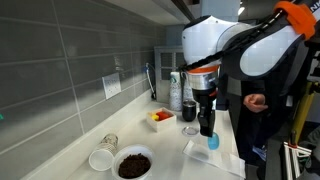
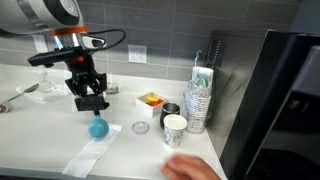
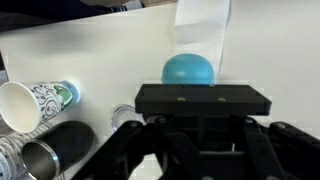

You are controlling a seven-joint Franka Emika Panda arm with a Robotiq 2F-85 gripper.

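Observation:
My gripper (image 1: 207,124) is shut on a blue object, and the gripper's own wide dark bar (image 3: 203,100) partly hides it in the wrist view. The rounded blue object (image 3: 188,70) shows just past that bar. In the second exterior view the same blue object (image 2: 98,128) hangs directly under the gripper's dark bar. The two look joined, though the join itself is hidden. Beneath them a white paper sheet (image 2: 92,150) lies on the table.
A patterned paper cup (image 3: 38,103) and a dark metal cup (image 3: 60,148) stand to one side. A white box (image 2: 152,102) holds colourful items. A bowl of dark beans (image 1: 132,163) sits nearer the first camera. A blurred hand (image 2: 190,167) is at the front.

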